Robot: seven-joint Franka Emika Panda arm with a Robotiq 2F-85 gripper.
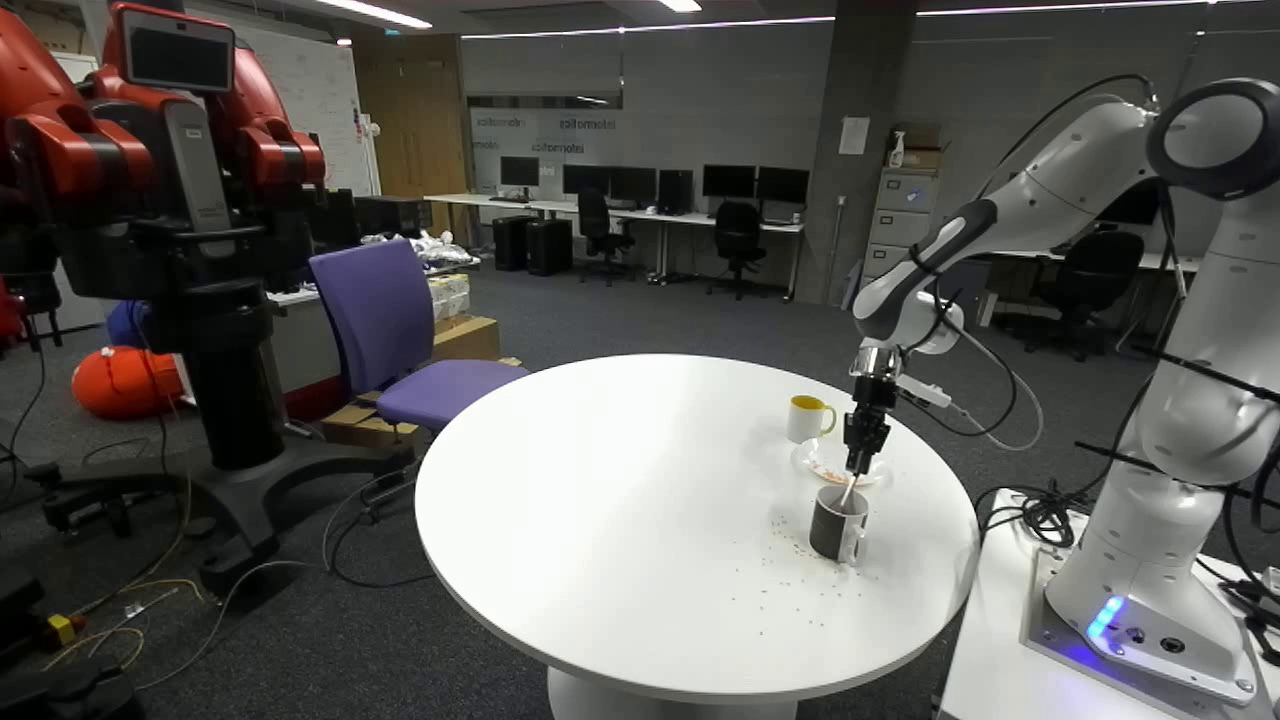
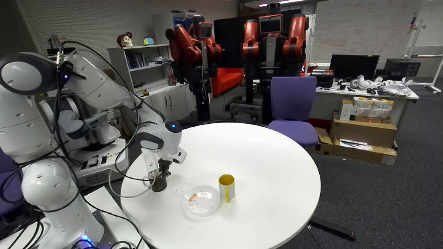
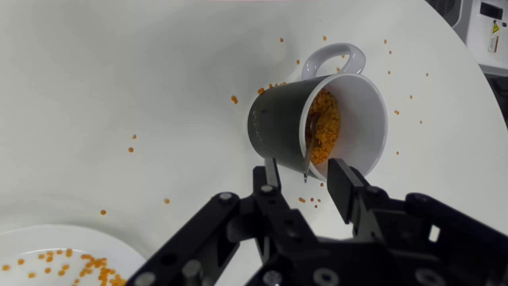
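Observation:
A dark grey mug (image 3: 281, 124) with a white inside stands upright on the table, orange grains (image 3: 326, 121) at its bottom. Inside it leans a spoon (image 3: 309, 150), its handle rising over the rim towards my gripper. In the wrist view the two fingers stand apart, part open, with the handle's end in the gap and clear space on both sides. From the first exterior view, the gripper (image 1: 858, 468) is right above the mug (image 1: 828, 523). A white plate (image 3: 71, 233) holding scattered orange grains lies nearby.
Beyond the plate (image 2: 213, 209) stands a white mug (image 2: 231, 191) with a yellow inside. Loose grains are strewn on the table around the dark mug. The left half of the round table (image 1: 600, 480) is clear.

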